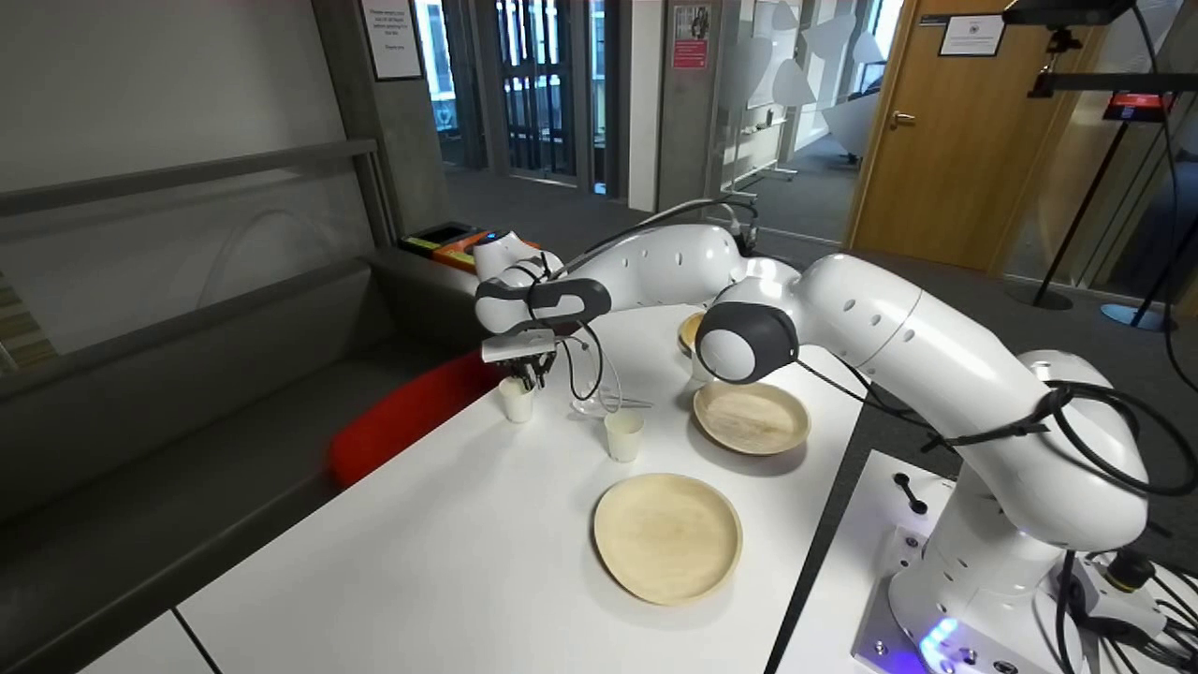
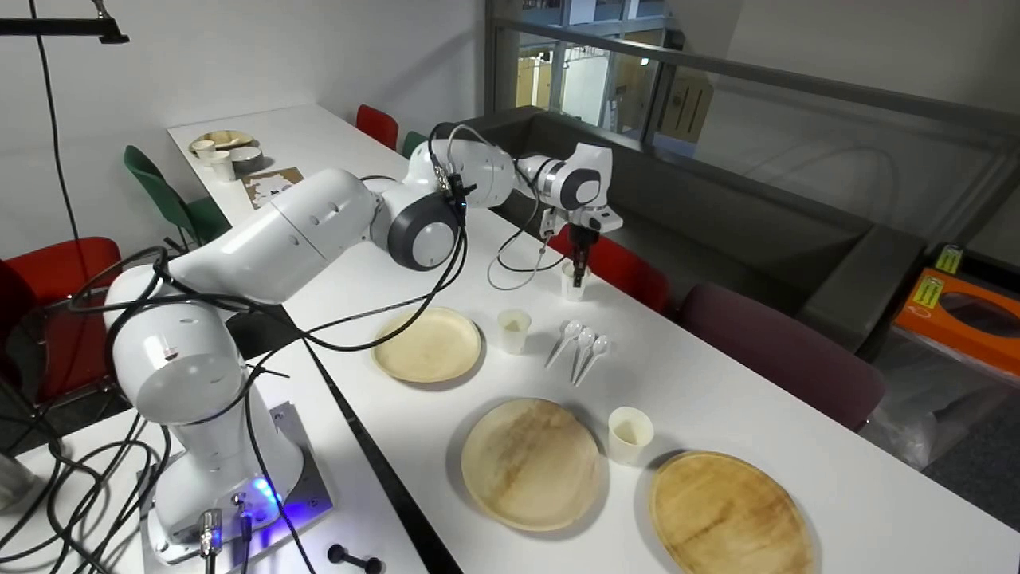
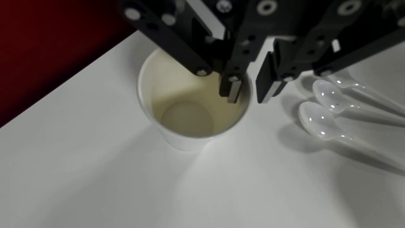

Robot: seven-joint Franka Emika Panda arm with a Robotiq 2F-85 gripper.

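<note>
At the far table edge, a cream paper cup (image 1: 517, 401) stands upright under my gripper (image 1: 529, 382). In the wrist view, the cup (image 3: 182, 142) fills the middle, empty inside. My gripper is partly open there, its fingers astride the cup's right rim: one finger (image 3: 232, 89) is over the inside, the other (image 3: 266, 85) outside. A gap shows between them, and I cannot tell whether either pad touches the wall. The same cup (image 2: 571, 288) is partly hidden behind the gripper (image 2: 579, 271) in exterior view 2.
Several white spoons (image 2: 580, 349) lie right of the cup in the wrist view. A second cup (image 2: 513, 330), a third cup (image 2: 630, 435) and wooden plates (image 2: 430, 346) share the table. A red chair (image 2: 621, 269) is close to the edge. Front left table area is clear in exterior view 1.
</note>
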